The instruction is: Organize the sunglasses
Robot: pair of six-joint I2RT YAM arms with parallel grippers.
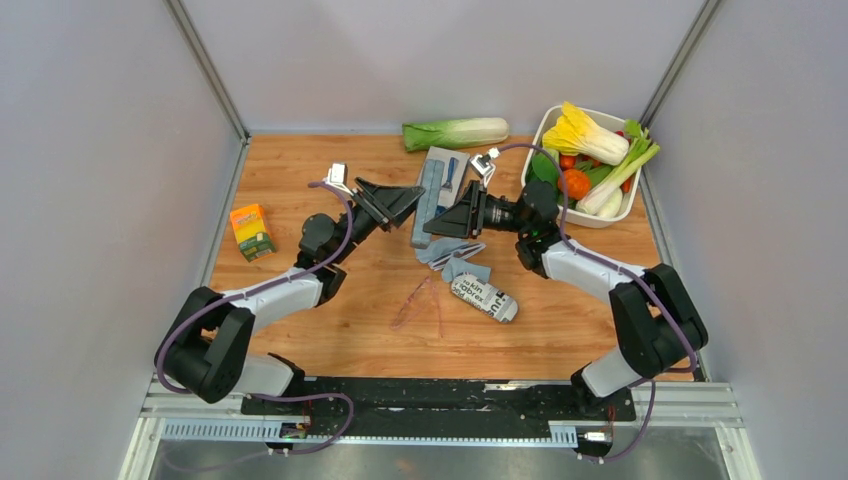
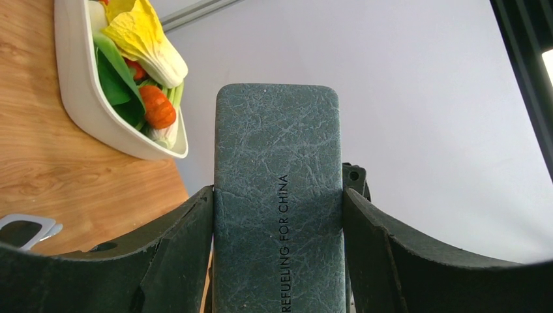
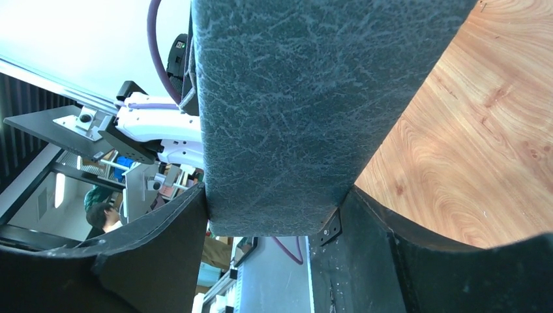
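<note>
A long grey-blue case (image 1: 428,205) with a marbled surface is between my two grippers, above the table. My left gripper is shut on it: its fingers touch both side edges, and printed lettering runs along the face. From the other side my right gripper is shut on the case near an end, one finger at each edge. Pink, thin see-through glasses (image 1: 420,303) appear to lie on the bare wood in front. Low in the left wrist view is a silver-rimmed item with a dark surface (image 2: 19,232), possibly sunglasses; I cannot tell.
Behind the case lies a grey flat item (image 1: 453,178) with a blue piece on it. A blue cloth (image 1: 450,252) and a white can (image 1: 485,298) lie in front. The vegetable basket (image 1: 600,220), leek (image 1: 455,133) and orange-green box (image 1: 252,232) stand around.
</note>
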